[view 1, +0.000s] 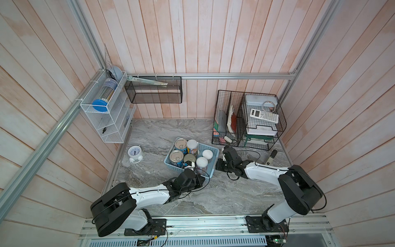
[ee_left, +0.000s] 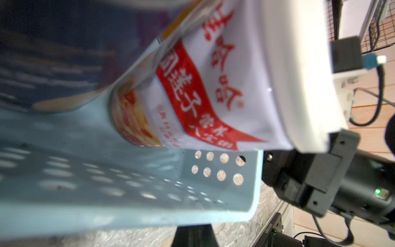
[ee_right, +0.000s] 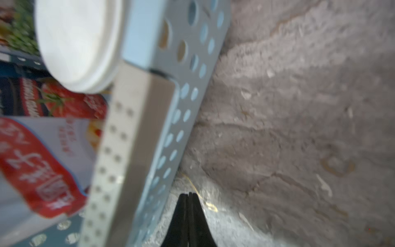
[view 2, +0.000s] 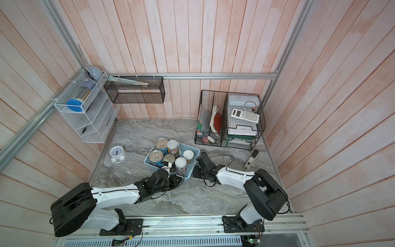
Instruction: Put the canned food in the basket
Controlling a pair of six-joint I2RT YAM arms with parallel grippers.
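Note:
A light blue perforated basket (view 1: 213,163) stands on the counter with several cans inside, some with metal tops (view 1: 176,155) and some with white lids (view 1: 207,154). In the left wrist view a white-lidded can (ee_left: 197,94) with a red band rests in it, leaning. My left gripper is shut just outside the basket's near wall, and nothing shows between its fingers. On the basket's right side my right gripper is likewise shut, close beside the perforated wall and over bare counter, with nothing visible between its fingertips.
A white clock (view 1: 135,154) stands left of the basket. At the back right is a black wire rack (view 1: 249,119) with a calculator and books. A dark-topped marker-like object (view 2: 251,159) lies on the right. Counter is clear in front and behind the basket.

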